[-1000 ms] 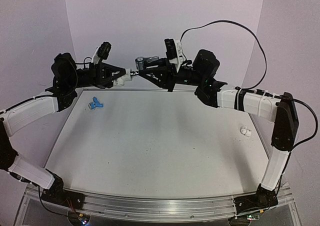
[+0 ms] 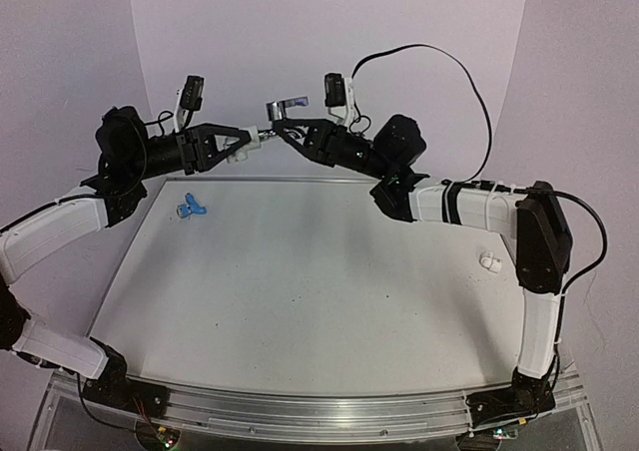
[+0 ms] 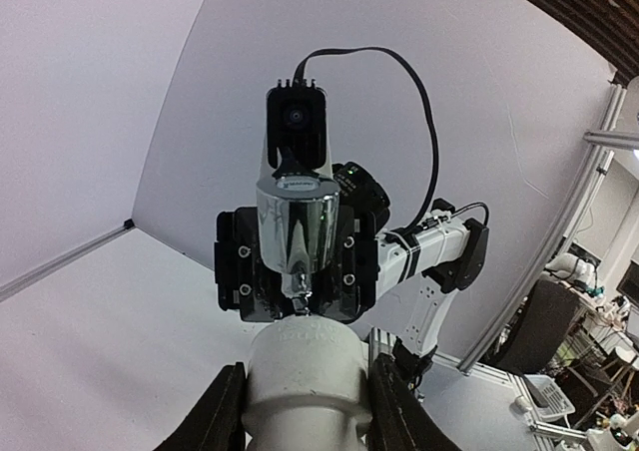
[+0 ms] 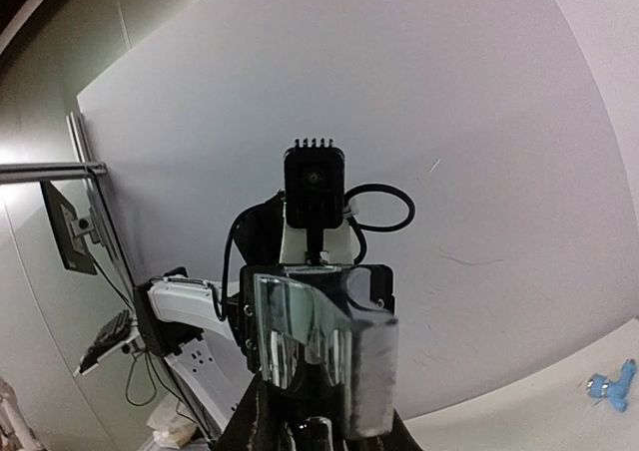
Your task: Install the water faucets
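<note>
A white pipe fitting [image 3: 306, 376] is clamped between the black fingers of my left gripper [image 2: 243, 144], held in the air above the far edge of the table. Facing it, my right gripper [image 2: 283, 132] is shut on a chrome faucet [image 4: 319, 351], whose handle [image 2: 293, 104] sticks up over the fingers. In the left wrist view the faucet's round metal body [image 3: 298, 222] narrows to an end that meets the fitting's mouth. How deep that end sits inside the fitting cannot be told.
A blue fitting [image 2: 191, 207] lies at the table's far left. A small white fitting [image 2: 490, 261] rests near the right edge. Between them the white table [image 2: 310, 291] is bare. A loose black cable [image 2: 479, 97] arches above the right arm.
My right gripper has tilted, and its arm has shifted left. The faucet's handle has turned and risen slightly. The left gripper has barely moved, still holding the white fitting.
</note>
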